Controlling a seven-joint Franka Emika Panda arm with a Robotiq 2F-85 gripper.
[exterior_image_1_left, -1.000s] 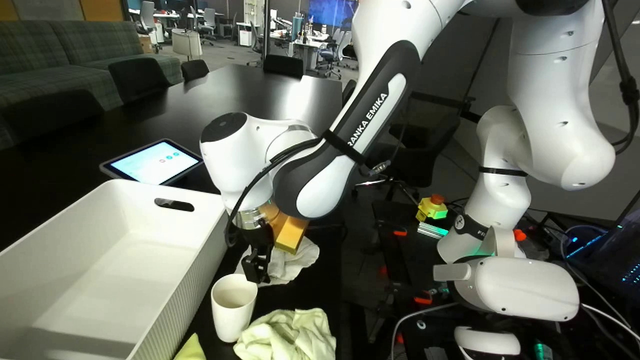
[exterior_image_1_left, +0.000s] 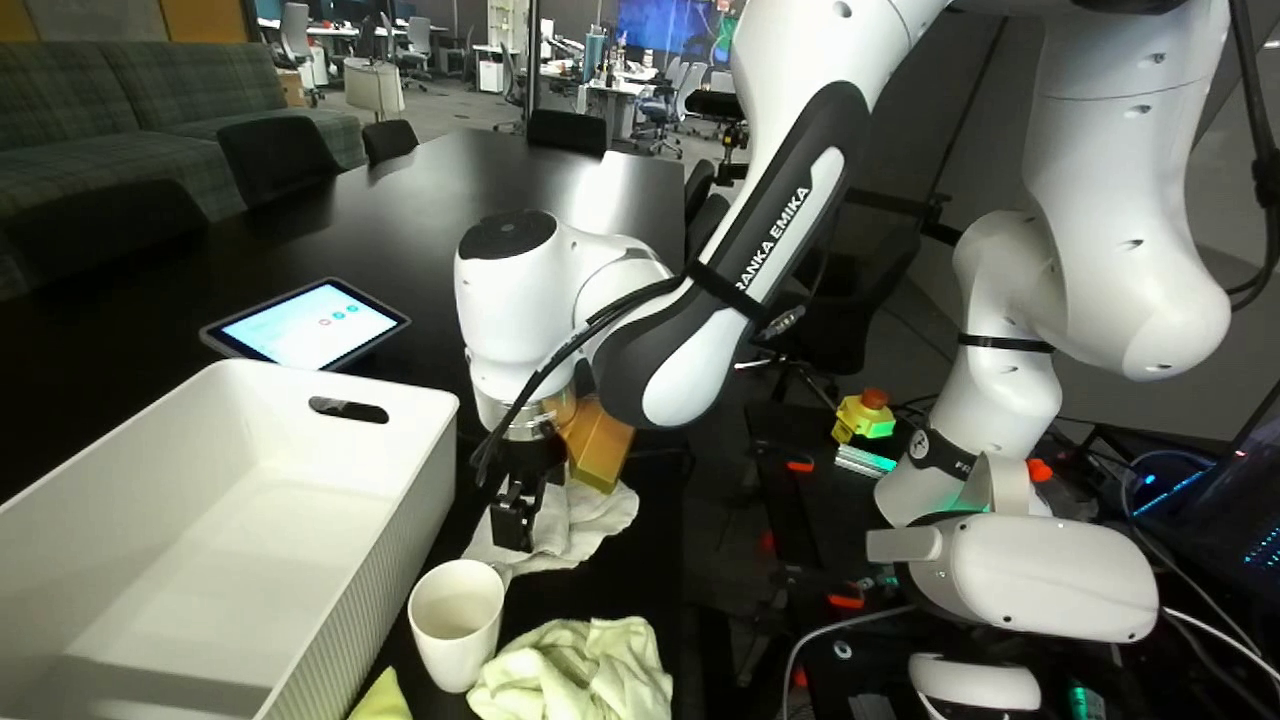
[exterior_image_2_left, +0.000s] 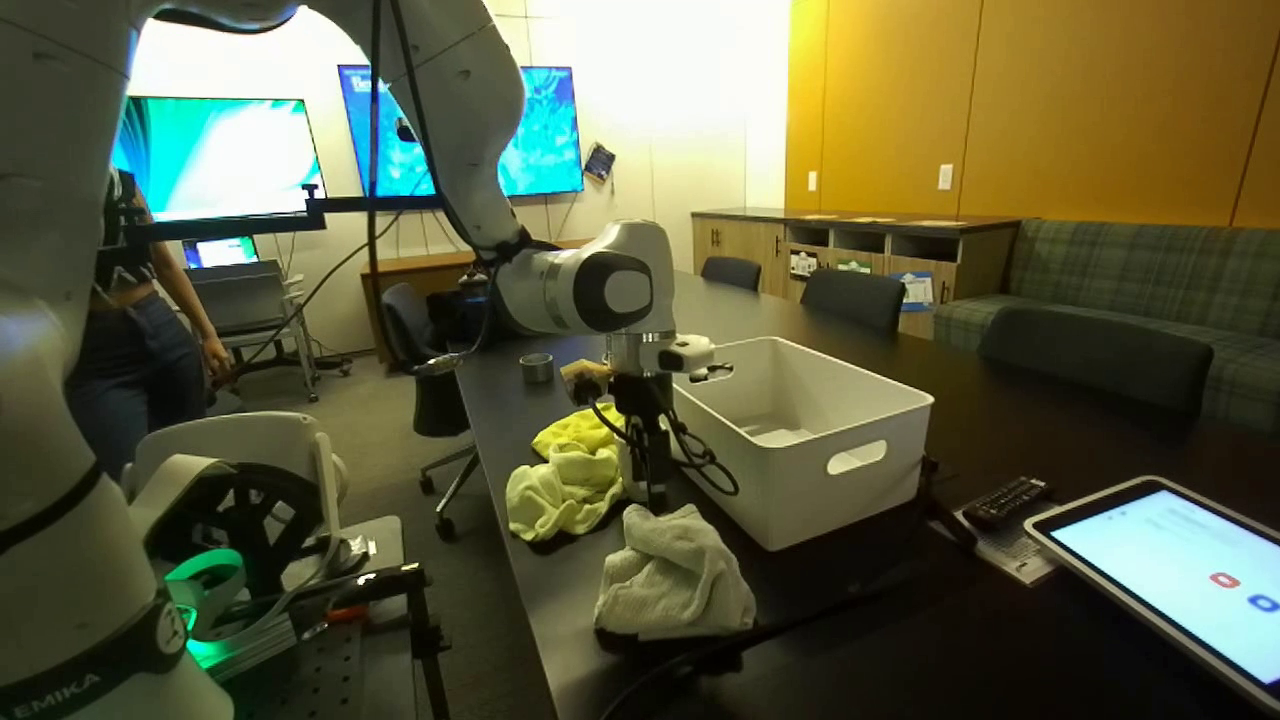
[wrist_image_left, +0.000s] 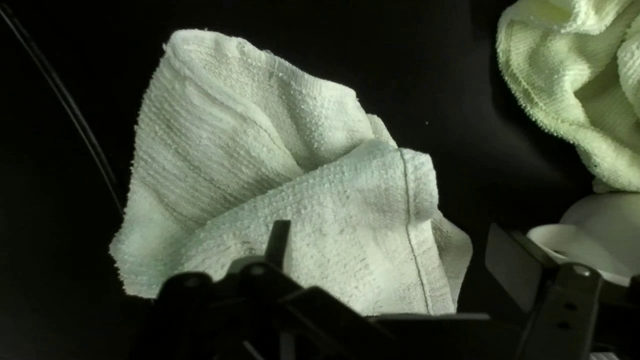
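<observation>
The gripper (exterior_image_1_left: 513, 524) points down, open, above the near part of a whitish cloth (exterior_image_1_left: 576, 524). In the wrist view the crumpled cloth (wrist_image_left: 240, 144) fills the middle, and nothing shows held between the two separated fingers. A white mug (exterior_image_1_left: 453, 624) stands upright beside the bin, with its handle turned toward the gripper. At the right edge of the wrist view the mug (wrist_image_left: 609, 228) lies just beyond one finger; whether they touch, I cannot tell. From exterior view 2 the gripper (exterior_image_2_left: 650, 486) hides most of the mug.
A white bin (exterior_image_1_left: 390, 480), empty where visible, stands close beside the gripper. A pale yellow-green cloth (exterior_image_1_left: 582, 672) lies near the mug, with a brighter yellow cloth (exterior_image_2_left: 588, 426) beyond it. The tablet (exterior_image_2_left: 1182, 576) and remote (exterior_image_2_left: 1005, 502) lie past the bin.
The gripper has risen slightly and the arm's wrist has shifted right, becoming more upright. The mug has moved a little left and toward the camera, and its handle now shows.
</observation>
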